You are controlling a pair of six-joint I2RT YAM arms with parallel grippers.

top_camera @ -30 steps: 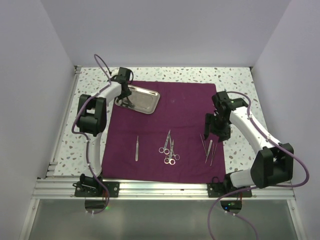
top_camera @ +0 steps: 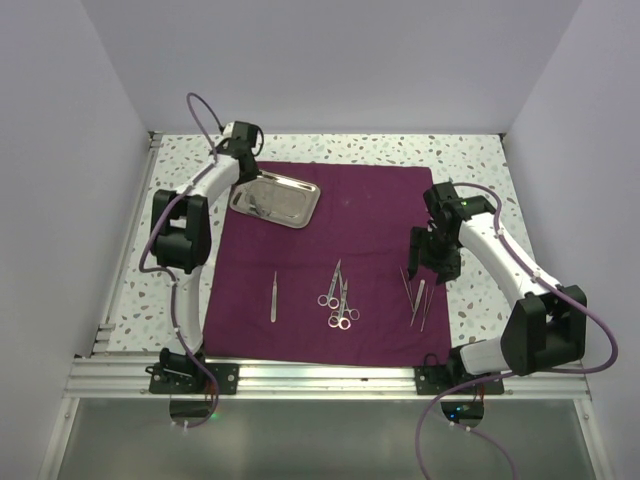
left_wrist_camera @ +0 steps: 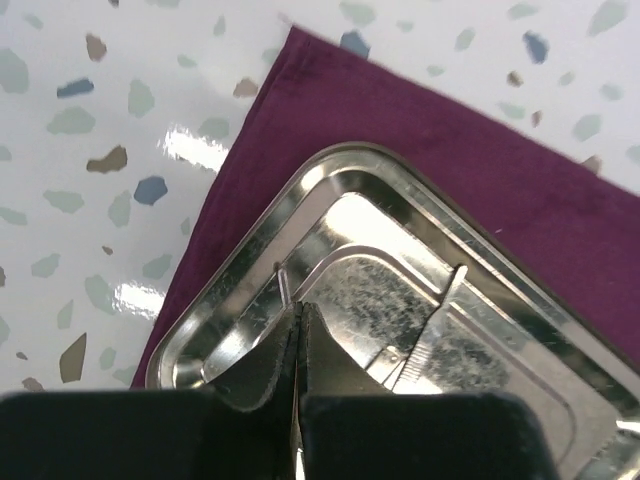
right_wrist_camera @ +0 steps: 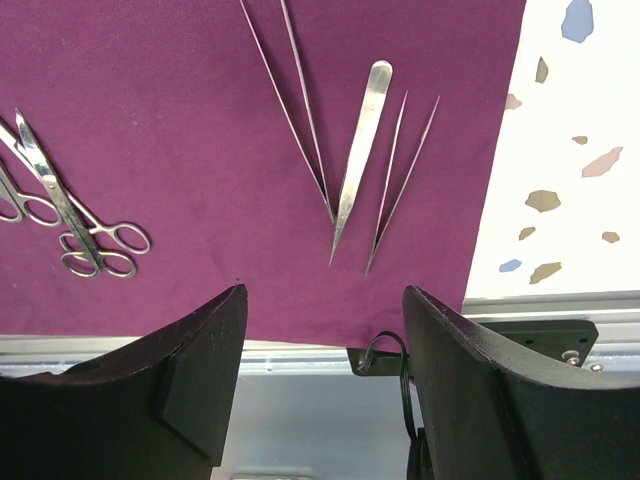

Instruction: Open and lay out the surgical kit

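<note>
In the left wrist view my left gripper is shut with nothing between its fingers, above the metal tray (left_wrist_camera: 455,225). A scalpel handle (left_wrist_camera: 283,285) lies in the tray beyond the fingertips, its tip showing and the rest hidden behind them. Another slim handle (left_wrist_camera: 432,325) rests in the tray to the right. From the top view, the left gripper (top_camera: 254,176) is over the tray's upper left corner. My right gripper stands open and empty, above the cloth's right side. Past it lie several tweezers, including a broad-ended pair (right_wrist_camera: 364,130).
On the purple cloth (top_camera: 385,210) a scalpel handle (top_camera: 274,300) lies at left. Scissors (top_camera: 334,285) overlap near the front middle. The cloth between tray and scissors is clear. A speckled table (top_camera: 130,300) surrounds it.
The fingers of my left gripper closed without catching the scalpel handle in the metal tray. My left gripper rose away from the tray. The handle stays in the tray. The right arm has not moved.
</note>
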